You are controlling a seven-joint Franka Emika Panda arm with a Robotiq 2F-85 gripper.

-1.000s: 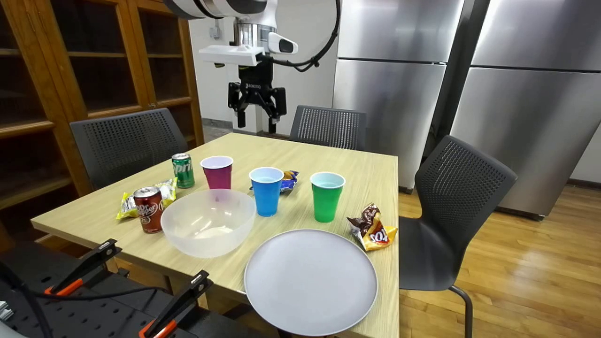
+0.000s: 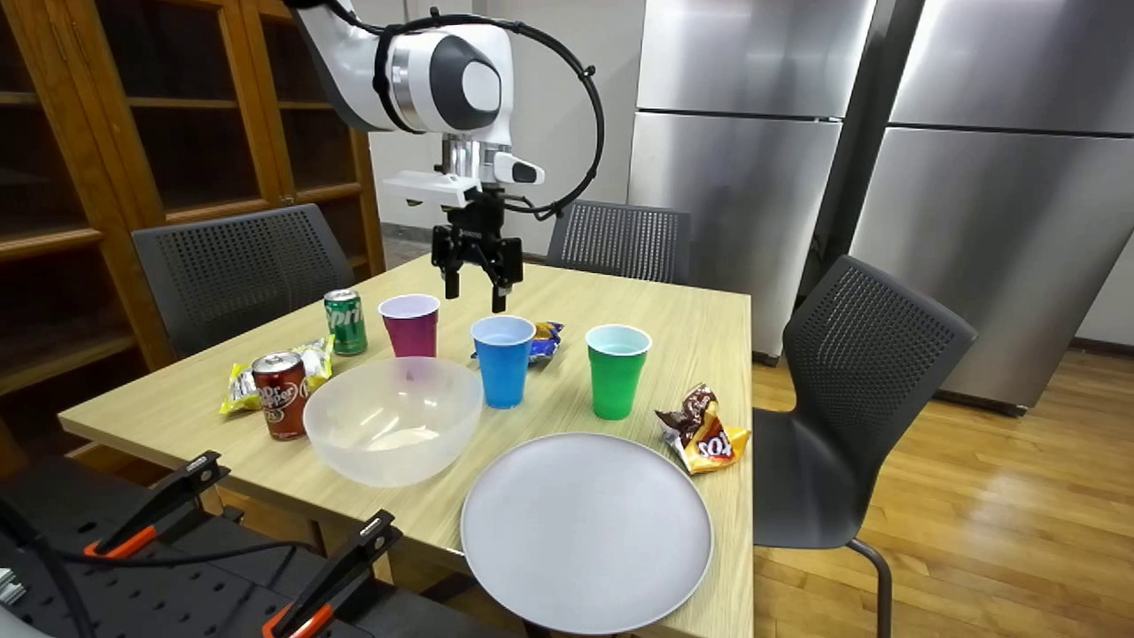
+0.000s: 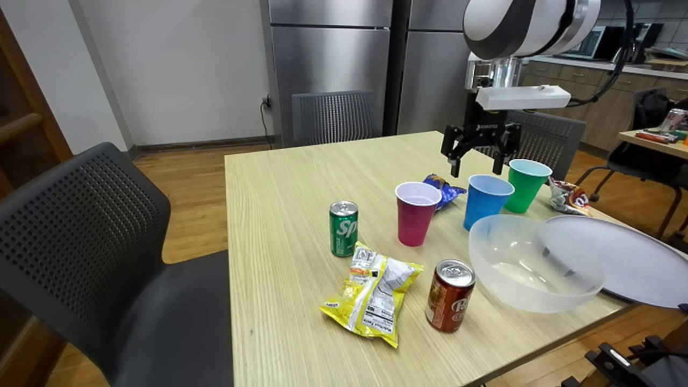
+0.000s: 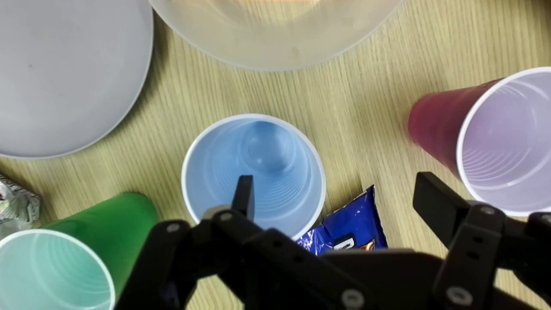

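My gripper (image 2: 475, 294) stands open above the table, pointing down, with nothing between its fingers. In the wrist view, the blue cup (image 4: 253, 170) lies under one finger (image 4: 243, 199), and a blue snack bag (image 4: 356, 224) shows below the gap, partly hidden by the gripper. The magenta cup (image 4: 444, 124) is near the other finger. A green cup (image 2: 617, 372) stands upright to the right of the blue one. In exterior view 2 the fingertips hang above the blue bag (image 3: 445, 191), apart from the table.
A frosted bowl (image 2: 393, 425) and a grey plate (image 2: 587, 532) occupy the near side. A Sprite can (image 3: 343, 229), a Dr Pepper can (image 3: 451, 296) and a yellow chip bag (image 3: 374, 293) lie left of the cups. A brown-and-orange bag (image 2: 702, 431) lies by the right edge. The table's far part is clear.
My gripper has come down from higher up toward the table and turned a little. It stays open. The cups, bags, bowl and plate have not moved.
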